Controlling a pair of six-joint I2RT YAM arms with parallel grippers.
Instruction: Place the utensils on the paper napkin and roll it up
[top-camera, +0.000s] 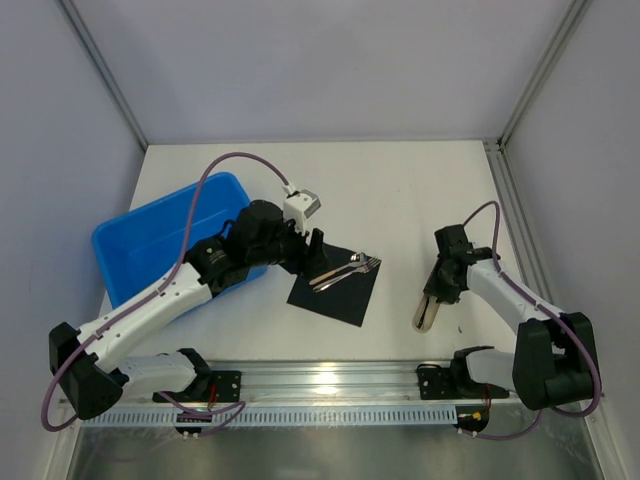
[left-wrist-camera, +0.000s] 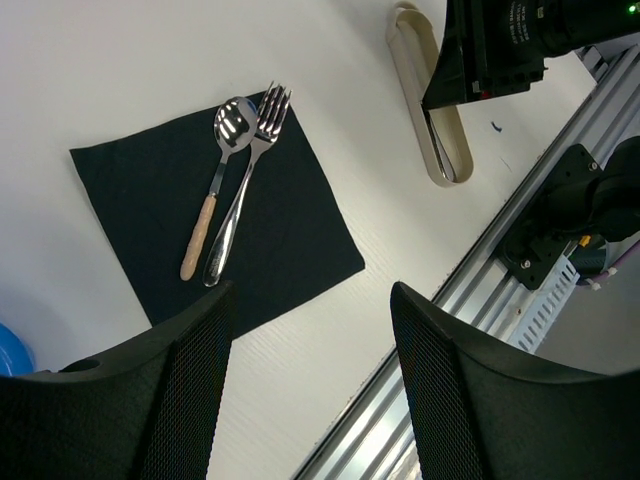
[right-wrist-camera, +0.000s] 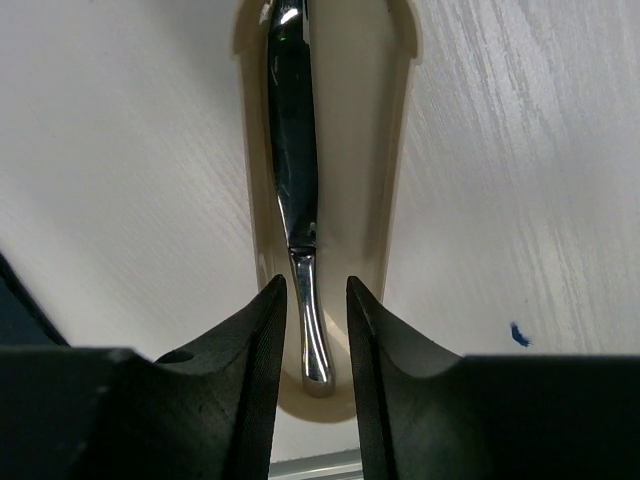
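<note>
A black square napkin (left-wrist-camera: 290, 230) lies flat on the white table. On it, side by side, rest a spoon (left-wrist-camera: 199, 235) with a wooden handle and a silver fork (left-wrist-camera: 241, 195). A silver knife (right-wrist-camera: 297, 180) lies in a narrow cream tray (right-wrist-camera: 355, 190) to the right of the napkin. My right gripper is over the handle end of that tray, its fingers parted either side of the knife's line, with nothing held. Above the napkin's left part, my left gripper hangs open and empty.
A blue bin (top-camera: 130, 245) stands left of the napkin, partly behind the left arm. Metal rails (top-camera: 320, 380) run along the table's front edge. The table is bare behind the napkin and between it and the tray.
</note>
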